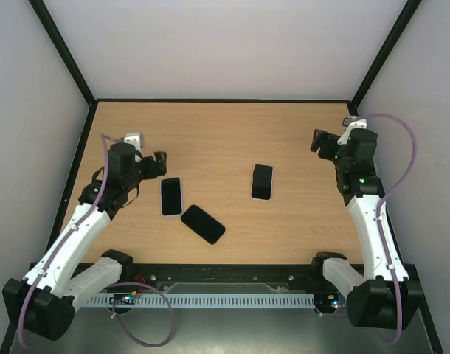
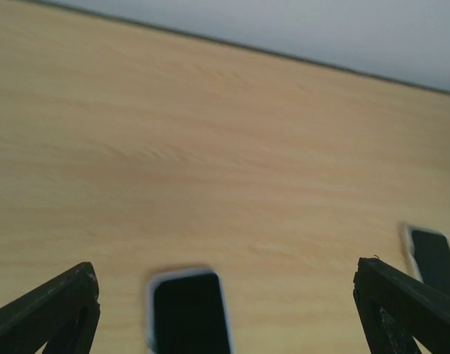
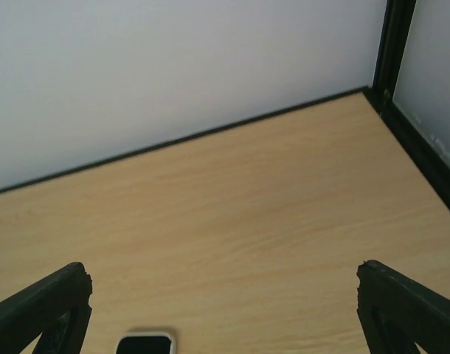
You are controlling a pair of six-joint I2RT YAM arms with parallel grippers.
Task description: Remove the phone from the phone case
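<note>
Three dark phone-shaped objects lie flat and apart on the table. A light-rimmed phone [image 1: 171, 197] is at the left, close to my left gripper [image 1: 160, 164]. To its lower right lies an all-black phone [image 1: 203, 224], turned at a slant. Another light-rimmed phone [image 1: 262, 182] rests right of centre. From the top view I cannot tell which are in a case. My left gripper is open and empty above the table, with the near phone [image 2: 190, 313] below between its fingers. Open and empty as well, my right gripper [image 1: 314, 144] hangs at the far right; its wrist view shows one phone's end [image 3: 145, 343].
The wooden table [image 1: 210, 140] is bare along the back and on the right. White walls [image 1: 225, 51] with dark frame edges close it in at the back and sides. A dark rail [image 1: 225, 273] runs along the front edge.
</note>
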